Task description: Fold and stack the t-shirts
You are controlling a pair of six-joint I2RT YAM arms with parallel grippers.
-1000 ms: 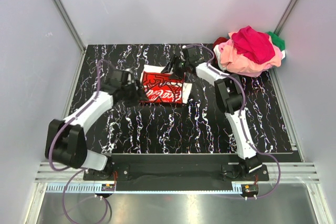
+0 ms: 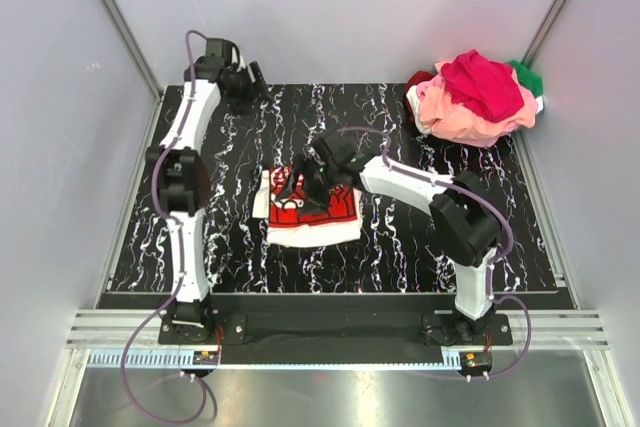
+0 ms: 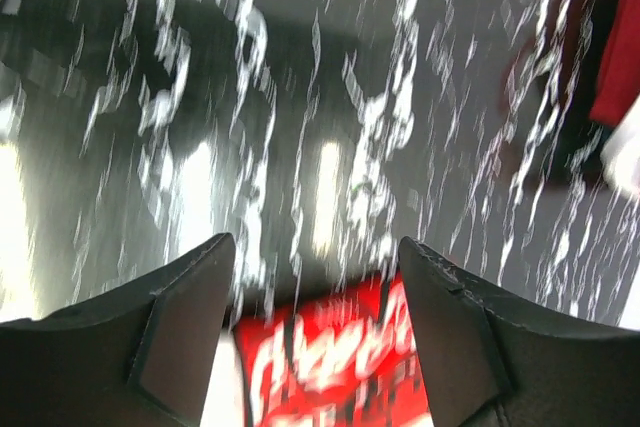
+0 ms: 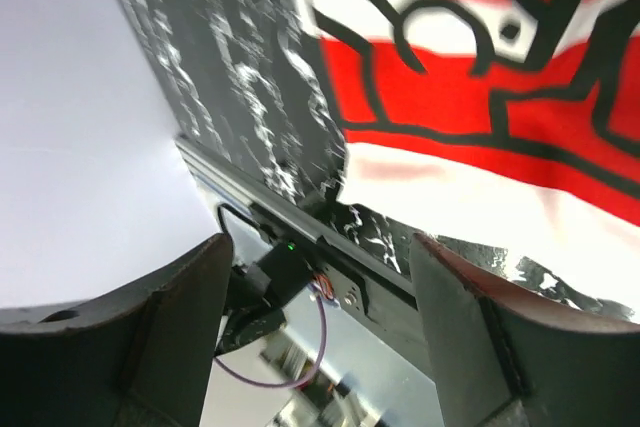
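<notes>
A red and white t-shirt (image 2: 310, 230) lies loosely folded on the black marbled table, slightly left of centre in the top view. My right gripper (image 2: 305, 187) is over it, open; the right wrist view shows its printed red front (image 4: 450, 87) and white hem beyond the open fingers. My left gripper (image 2: 255, 80) is up at the table's far left, apart from the shirt; in the left wrist view its fingers stand apart with nothing held, the red shirt (image 3: 330, 357) blurred below.
A heap of pink, red, white and green shirts (image 2: 470, 107) sits at the back right corner. Bare table (image 2: 400, 247) is free at left, front and right. Side walls border the table.
The shirt has turned and moved toward the front. My right gripper has come forward and left with it; my left gripper has moved away to the back left.
</notes>
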